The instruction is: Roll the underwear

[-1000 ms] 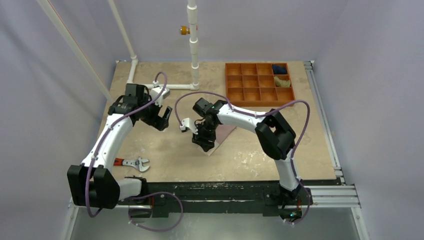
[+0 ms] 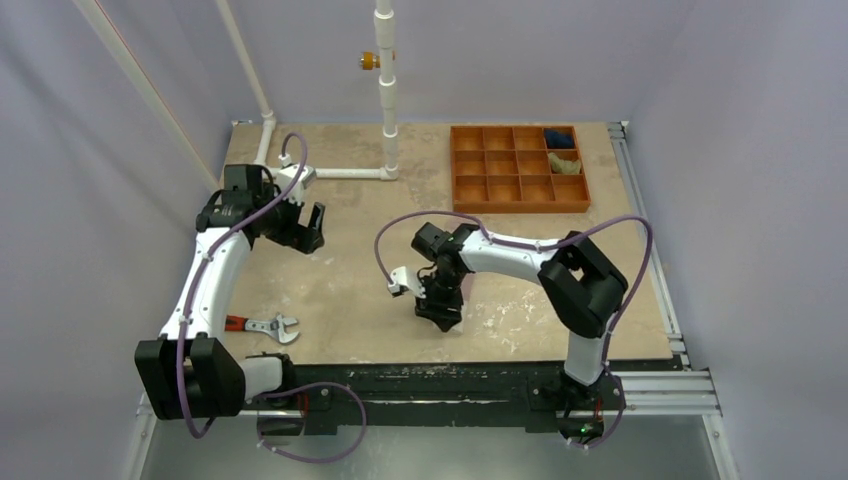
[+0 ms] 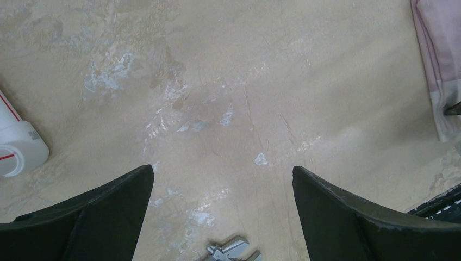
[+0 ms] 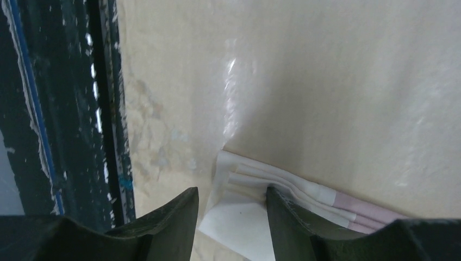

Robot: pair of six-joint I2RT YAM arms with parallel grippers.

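The underwear is a folded pink cloth with a white end. Most of it is hidden under the right arm in the top view, where a pink strip (image 2: 467, 286) shows; its pink side (image 3: 443, 41) enters the left wrist view at upper right. My right gripper is open, low over the white end (image 4: 236, 220). Folded white layers lie between and behind its fingers; whether they touch cannot be made out. Off to the left, my left gripper (image 2: 314, 230) stands open and empty above bare table, well apart from the cloth.
An orange compartment box (image 2: 485, 207) at the back holds a dark cloth (image 2: 558, 139) and a beige cloth (image 2: 564, 165) in its right column. An adjustable wrench (image 2: 268, 327) lies at front left. White pipes (image 2: 345, 173) stand at back left. Table between the arms is clear.
The right gripper has moved right and toward the front edge, and the cloth has shifted the same way and turned. My left arm drew back a little to the left.
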